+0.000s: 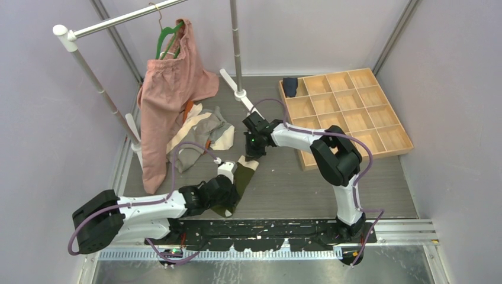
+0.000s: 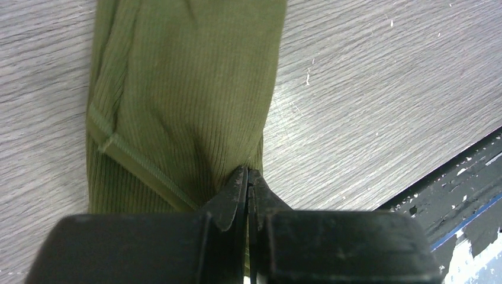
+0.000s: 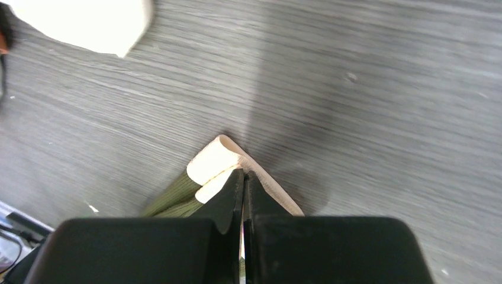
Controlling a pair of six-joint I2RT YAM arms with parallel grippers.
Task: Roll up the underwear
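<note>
The olive-green underwear (image 1: 245,180) lies folded into a long strip on the floor, with a cream band at its far end. My right gripper is shut on that end, the cream waistband (image 3: 214,163) pinched at its fingertips. In the left wrist view, green cloth (image 2: 195,89) with a raised seam fills the left side. My left gripper is shut, its tips down against the cloth near the strip's edge; whether a thin fold is caught between them is unclear. From above, the left arm hides part of the strip's near half.
A wooden tray (image 1: 370,118) with compartments stands at the back right, a dark rolled cloth (image 1: 290,87) in its corner. Grey and cream clothes (image 1: 201,135) lie left of the right gripper, beside pink trousers (image 1: 171,89) on a rack. Floor right of the strip is clear.
</note>
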